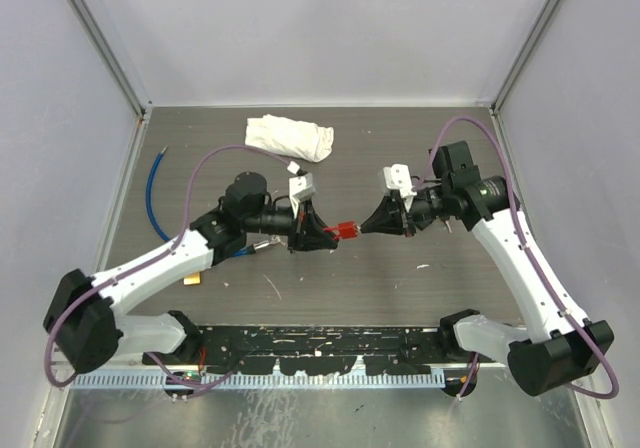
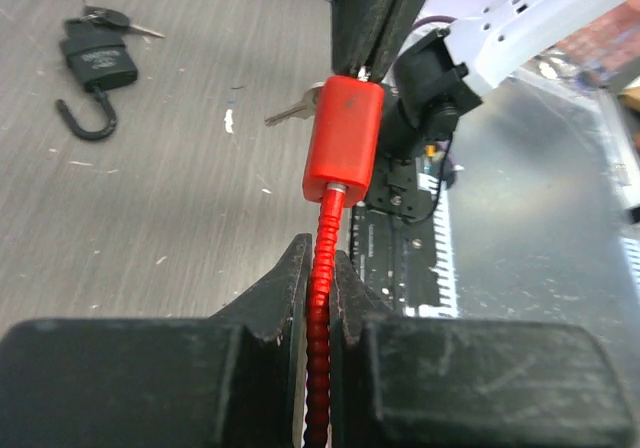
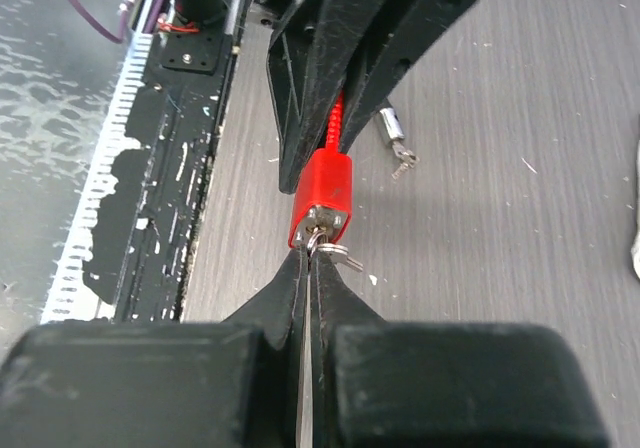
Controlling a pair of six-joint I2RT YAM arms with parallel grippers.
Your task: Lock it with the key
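The red padlock (image 1: pixel 346 230) hangs in the air between my two grippers, above the middle of the table. My left gripper is shut on the padlock's red cable shackle (image 2: pixel 319 288). At the keyhole end of the padlock, my right gripper is shut on a key, mostly hidden by its fingertips. A ring (image 3: pixel 318 238) with a second silver key (image 2: pixel 292 112) dangles beside it. The held key meets the padlock's end face (image 3: pixel 322 222); how deep it sits cannot be told.
A black padlock (image 2: pixel 98 60) with a key ring lies on the table. A white cloth (image 1: pixel 290 136) is at the back, a blue cable (image 1: pixel 150 190) at the left. A silver-ended piece (image 3: pixel 393 133) lies beneath the left gripper. Open table surrounds the grippers.
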